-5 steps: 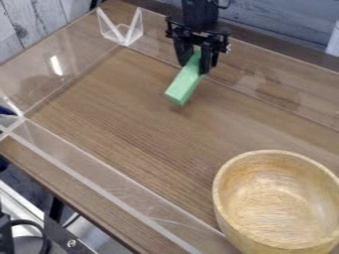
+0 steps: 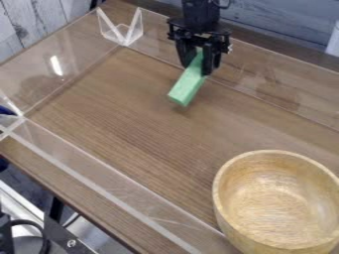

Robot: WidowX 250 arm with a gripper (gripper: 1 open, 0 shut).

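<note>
A black gripper [image 2: 199, 52] reaches down from the top centre of the view, over the back part of the wooden table. It is shut on a light green oblong object [image 2: 187, 87], which slants down and to the left beneath it. The fingertips are dark and small, so their exact hold is hard to make out.
A large pale wooden bowl [image 2: 279, 203] sits at the front right. A clear angular plastic piece [image 2: 121, 28] stands at the back left. Clear strips run along the table's [image 2: 146, 149] left side, with dark cables at the lower left. The middle is bare.
The gripper and green object have shifted very slightly since a second ago; nothing else has visibly moved.
</note>
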